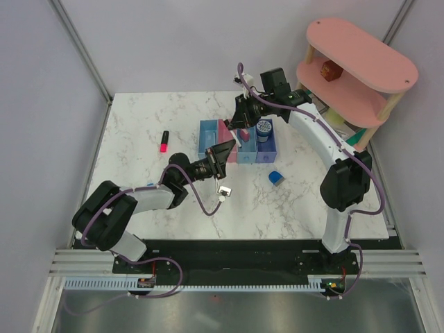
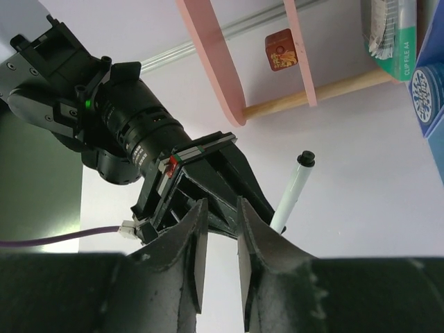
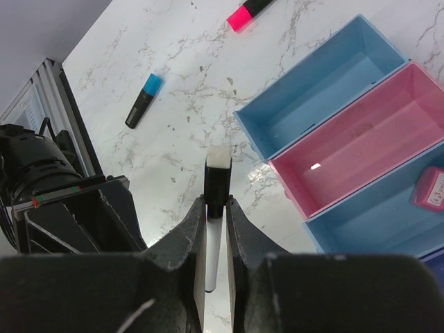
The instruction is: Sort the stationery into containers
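Note:
My right gripper is shut on a white marker (image 3: 212,250) with a dark band and pale end, held above the containers. My left gripper (image 1: 226,148) is close by; in its wrist view the fingertips (image 2: 250,222) sit part open, just below and left of the marker's capped end (image 2: 298,173). Below are a blue bin (image 3: 305,97), a pink bin (image 3: 354,139) and another blue bin (image 3: 368,215) holding a pink item (image 3: 430,187). A pink-capped marker (image 1: 164,141) and a blue-capped marker (image 3: 142,100) lie on the table, left of the bins.
A dark blue bin (image 1: 267,152) holds a round blue item. A blue object (image 1: 276,177) lies to the right front. A pink shelf (image 1: 361,48) stands at the back right. The table's front middle is mostly clear.

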